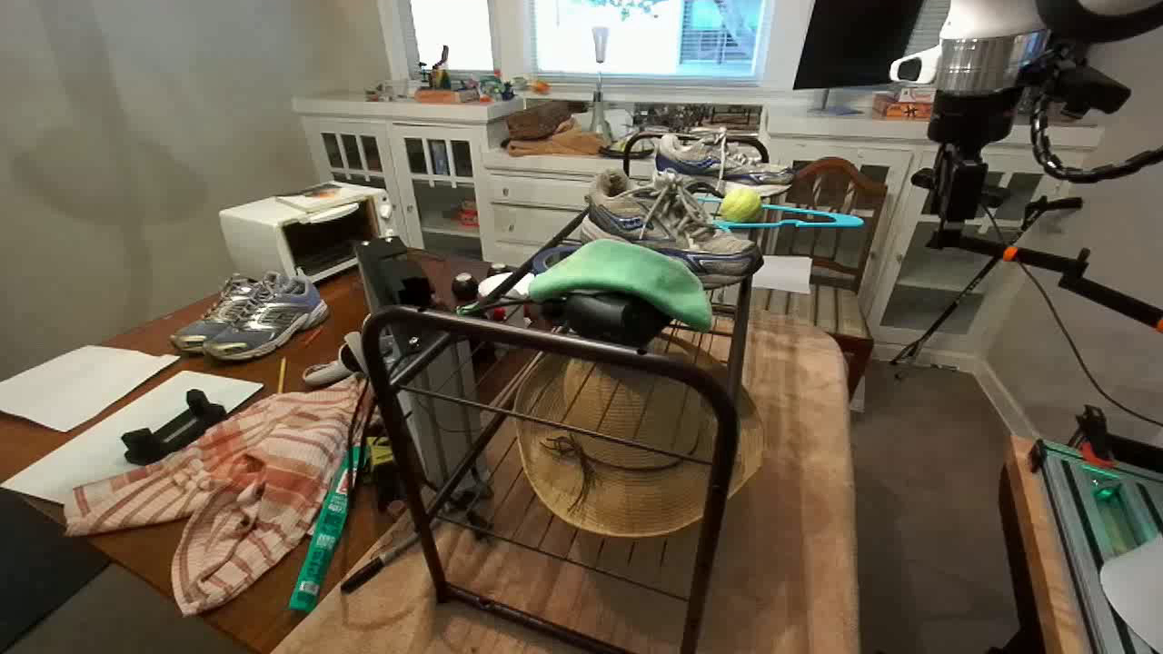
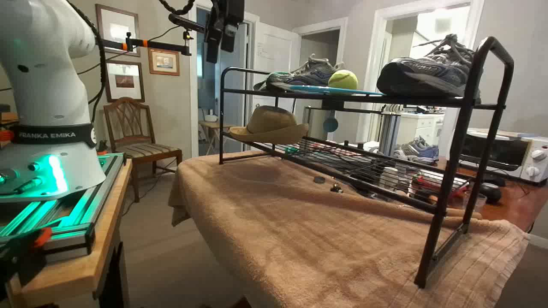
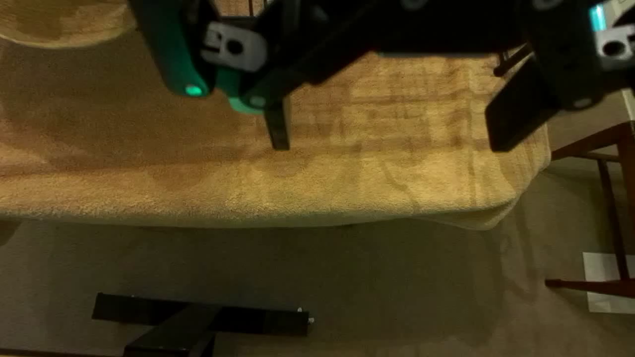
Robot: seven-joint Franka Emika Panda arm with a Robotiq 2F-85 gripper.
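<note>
With its fingers [image 3: 278, 126] far apart and nothing between them, my gripper is open in the wrist view. Exterior view 2 has the gripper [image 2: 219, 43] high up, above the level of a dark metal rack [image 2: 447, 205] and in front of it. On the rack's top shelf are a yellow-green tennis ball [image 2: 343, 80], grey shoes [image 2: 429, 77] and a blue flat item [image 2: 308, 89]. A tan straw hat [image 2: 272, 123] rests on the lower shelf. In exterior view 1, a green cloth item [image 1: 627, 278] lies over something black at the rack's near end.
The rack stands on a table under a tan blanket [image 2: 308, 231]. Beside it, a brown desk holds a toaster oven [image 1: 305, 229], another pair of shoes [image 1: 256, 316] and a striped cloth [image 1: 251, 458]. A wooden chair [image 2: 141, 131] stands beyond the table. Blanket in front of the rack is clear.
</note>
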